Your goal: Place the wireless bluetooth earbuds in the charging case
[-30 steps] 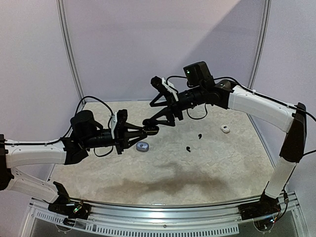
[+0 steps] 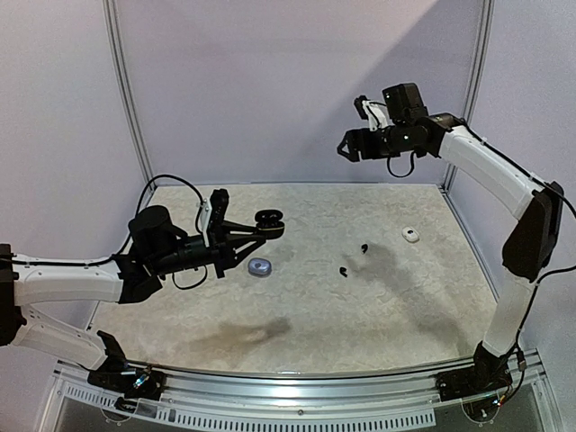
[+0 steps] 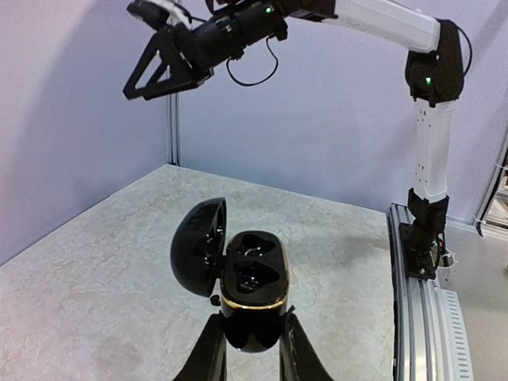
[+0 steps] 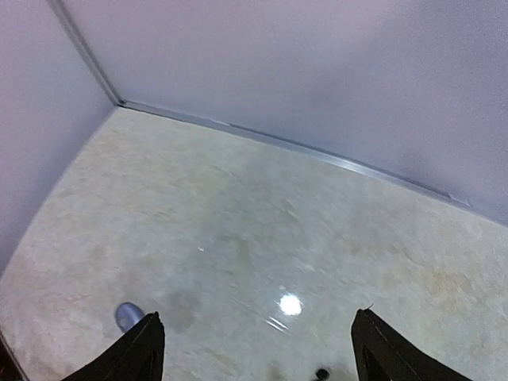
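Observation:
The black charging case [image 3: 252,298] with a gold line is held by my left gripper, shut on its lower part above the table. Its rounded lid [image 3: 194,250] stands open to the left in the left wrist view, showing dark glossy wells. Two small black earbuds lie apart on the table: a nearer earbud [image 2: 343,271] and a farther earbud [image 2: 364,247]. High near the back, my right gripper [image 2: 349,146] is well away from the case. Its fingers [image 4: 131,353] are spread in the right wrist view, with nothing gripped between them.
A blue-grey oval case [image 2: 259,267] lies on the table just below the held case. Farther right sits a small white object [image 2: 410,235]. The table [image 2: 297,333] is bare at the front; walls close in the back and sides.
My right gripper has pulled up and to the right, away from the case it was beside. The lid appears raised higher than a second ago. My left arm stays nearly still.

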